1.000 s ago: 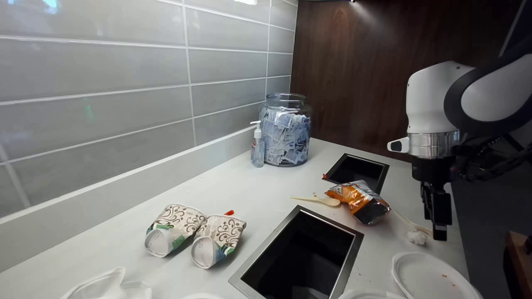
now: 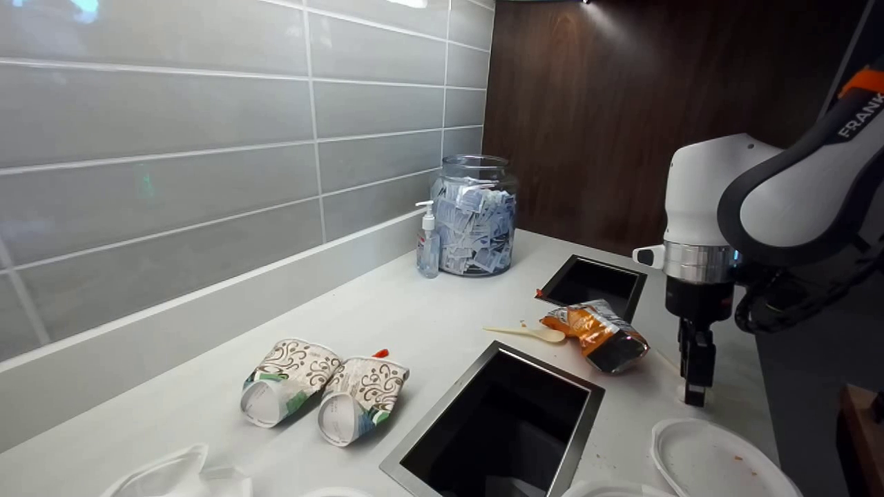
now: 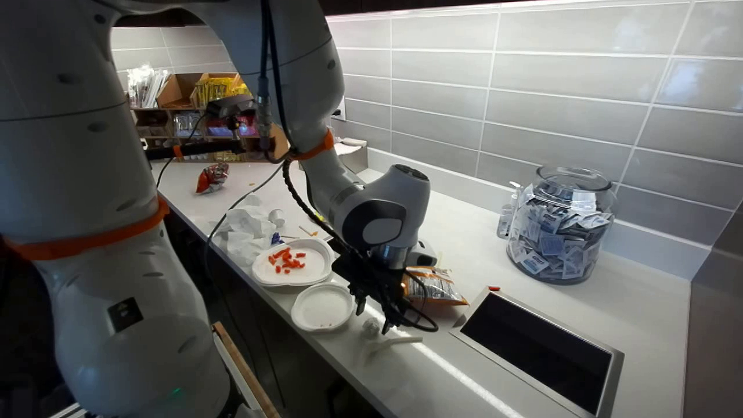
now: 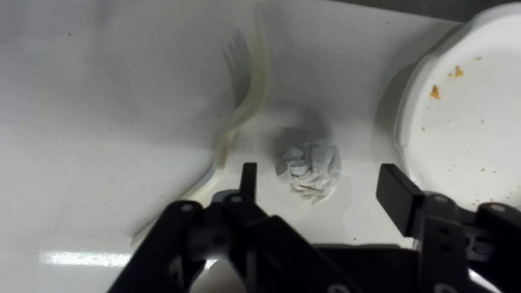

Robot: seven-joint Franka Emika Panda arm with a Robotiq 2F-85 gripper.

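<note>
A crumpled white paper ball (image 4: 312, 171) lies on the counter, visible between my two spread fingers in the wrist view. My gripper is open around or just above it, with a gap on both sides and neither finger visibly touching it. In exterior view 1 the gripper (image 2: 694, 401) points straight down near the counter and hides the ball. Exterior view 2 shows the ball (image 3: 371, 327) low by the fingertips. A pale fork (image 4: 254, 92) lies beside the ball, its handle running under the left finger.
A white plate (image 4: 415, 122) with crumbs sits close to the right finger. An orange snack bag (image 2: 598, 333), a pale spoon (image 2: 543, 335) and dark framed panels (image 2: 507, 422) occupy the counter nearby. Two patterned paper cups (image 2: 291, 373) lie farther left. A large packet-filled jar (image 2: 474, 228) stands behind.
In exterior view 1 my gripper has shifted left and come down lower. The paper ball, visible beside it before, is now hidden behind the fingers.
</note>
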